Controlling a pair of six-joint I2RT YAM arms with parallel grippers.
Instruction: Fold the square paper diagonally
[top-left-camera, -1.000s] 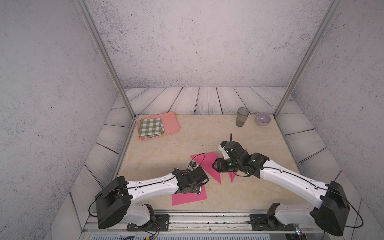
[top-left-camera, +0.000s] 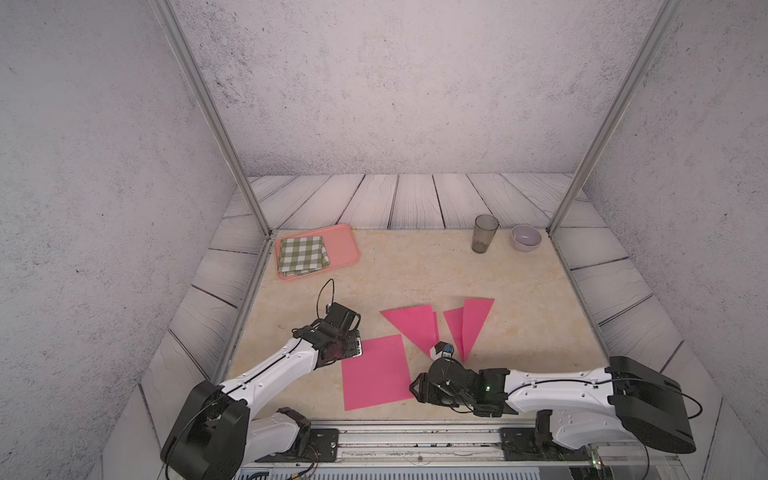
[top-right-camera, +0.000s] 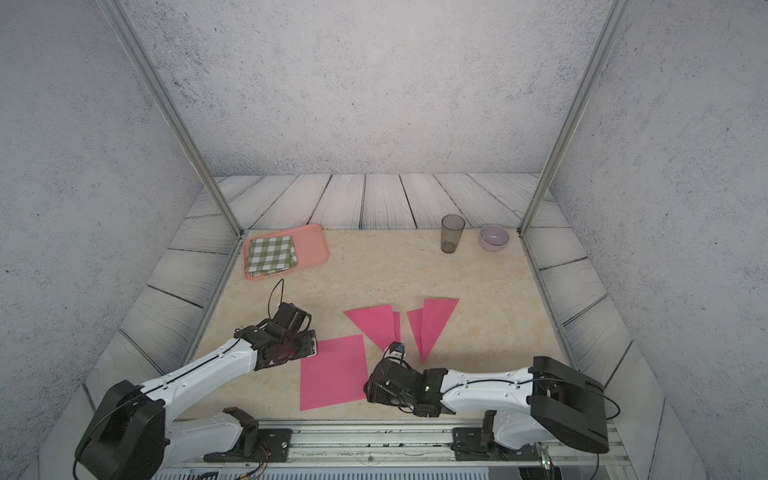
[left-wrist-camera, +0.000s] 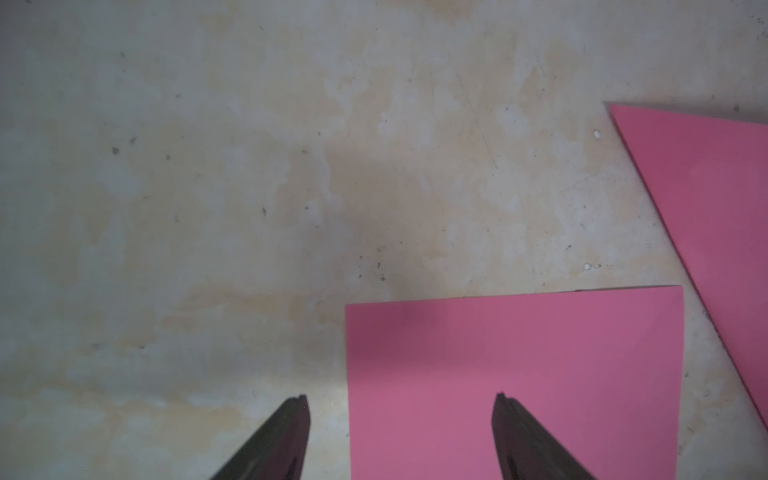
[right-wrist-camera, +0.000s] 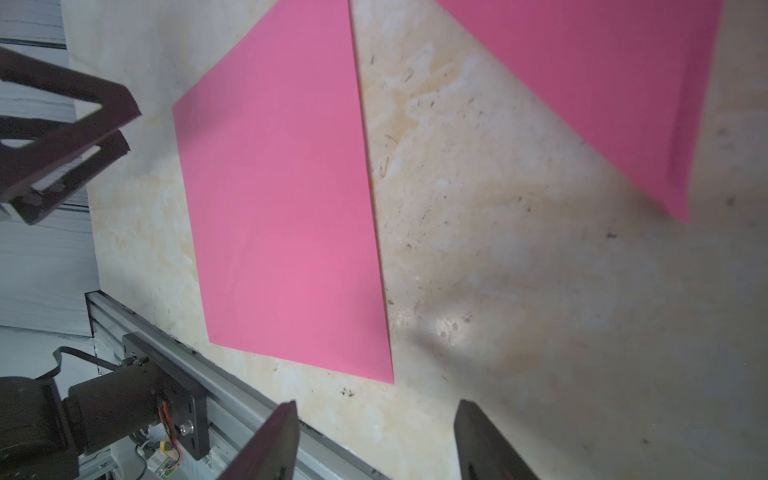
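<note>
The pink square paper (top-left-camera: 376, 376) lies flat near the front of the table, unfolded. At its far left corner, my left gripper hangs above the sheet, open and empty; in the left wrist view that corner sits between the fingers. On the other side, my right gripper is part open over bare table by the paper's near right corner, with nothing between its fingers. Beyond it lie two folded pink papers, a left one (top-left-camera: 414, 321) and a right one (top-left-camera: 477, 320).
A pink tray (top-left-camera: 344, 244) with a green checkered cloth (top-left-camera: 302, 254) stands at the back left. At the back right are a grey glass (top-left-camera: 484, 233) and a purple bowl (top-left-camera: 525, 237). The middle of the table behind the papers is clear.
My left gripper has moved back and left, off the middle of the square. The right arm has come forward from the folded papers and leftward to the square's side. The square lies unmoved.
</note>
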